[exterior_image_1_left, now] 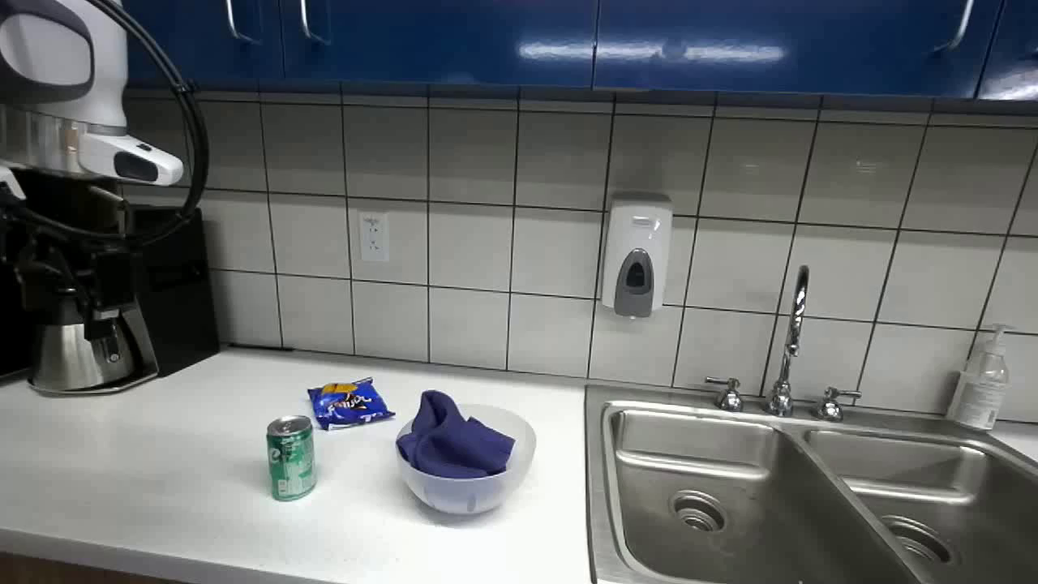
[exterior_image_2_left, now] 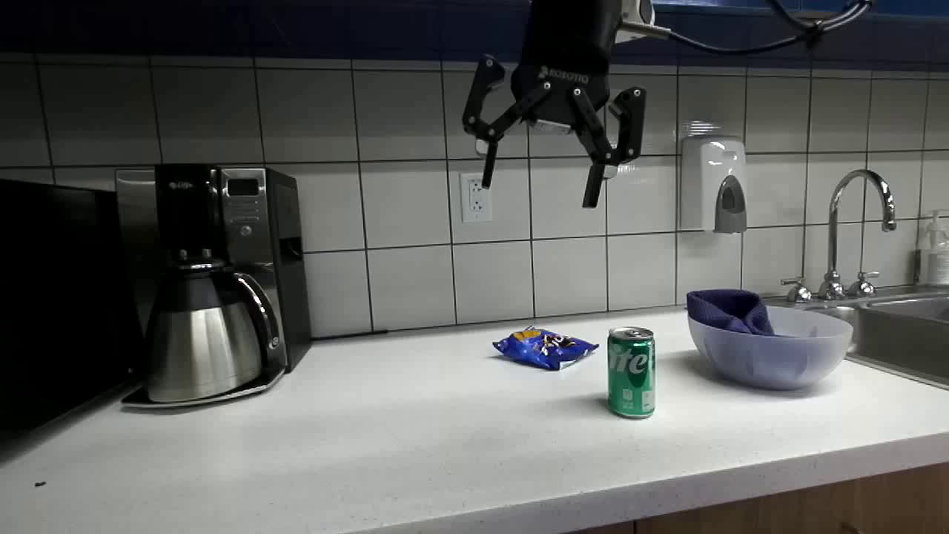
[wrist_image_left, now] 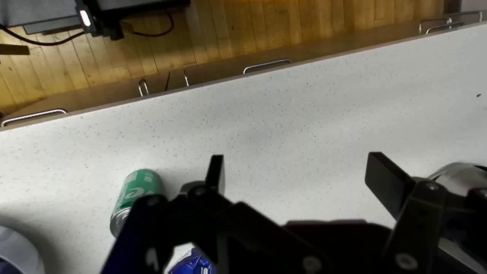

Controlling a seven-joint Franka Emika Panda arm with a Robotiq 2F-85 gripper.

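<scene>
High over the white counter, my gripper (exterior_image_2_left: 540, 197) hangs open and empty, fingers (exterior_image_2_left: 594, 184) pointing down. In the wrist view the gripper spans bare counter. A green Sprite can (exterior_image_1_left: 291, 457) stands upright on the counter; in exterior view 2 the can (exterior_image_2_left: 632, 374) is below and right of my fingers. Behind it lies a blue snack bag (exterior_image_1_left: 350, 403), mostly covered by my gripper's linkage in the wrist view. To the right of both, a translucent bowl (exterior_image_1_left: 467, 491) holds a crumpled dark blue cloth (exterior_image_1_left: 455, 443).
A coffee maker (exterior_image_2_left: 282, 254) with a steel carafe (exterior_image_2_left: 203, 343) stands at the left end. The double sink (exterior_image_1_left: 605, 467) with its faucet (exterior_image_1_left: 793, 336) lies right of the bowl. Blue cabinets (exterior_image_1_left: 438, 39) hang above. The counter's middle, between carafe and can, is clear.
</scene>
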